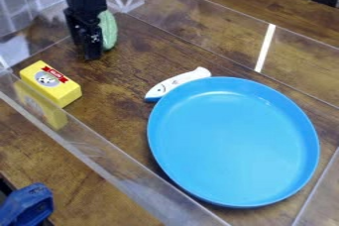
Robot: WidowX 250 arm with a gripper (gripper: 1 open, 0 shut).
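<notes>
My black gripper (86, 34) reaches down at the upper left, beside a green object (109, 30) that it partly hides; its fingers are open, though small and dark in this view. A yellow box (51, 84) with a cartoon label lies below it on the left. A white toy fish (177, 82) lies near the middle, and a large blue plate (232, 143) fills the lower right.
Clear plastic walls surround the wooden floor (133, 61). A dark blue item (24, 206) sits at the bottom left outside the wall. The upper middle and right are mostly bare.
</notes>
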